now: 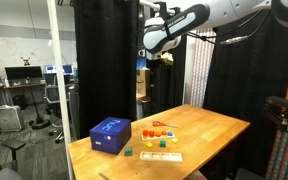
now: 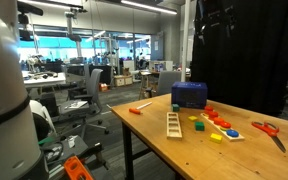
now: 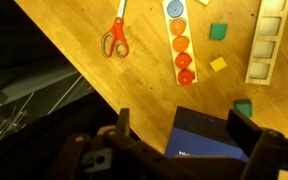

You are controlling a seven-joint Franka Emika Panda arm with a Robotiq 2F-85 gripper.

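High above the table, my gripper is open, its fingers well apart with nothing between them. Beneath it in the wrist view, a dark blue box [image 3: 196,135] is partly covered by the right finger. A narrow board [image 3: 168,10] carries a row of round red, orange and blue pieces. Beside it lie orange-handled scissors [image 3: 114,42], a green block [image 3: 218,31] and a yellow block [image 3: 218,64]. A pale tray with compartments [image 3: 254,70] is at the right, with another green block [image 3: 244,106] near the box.
The wooden table [image 1: 209,122] has wide bare room on its right side in exterior view 1. Black curtains [image 1: 104,65] hang behind it. Near the table's edge in exterior view 2 lies a red-orange object [image 2: 135,111].
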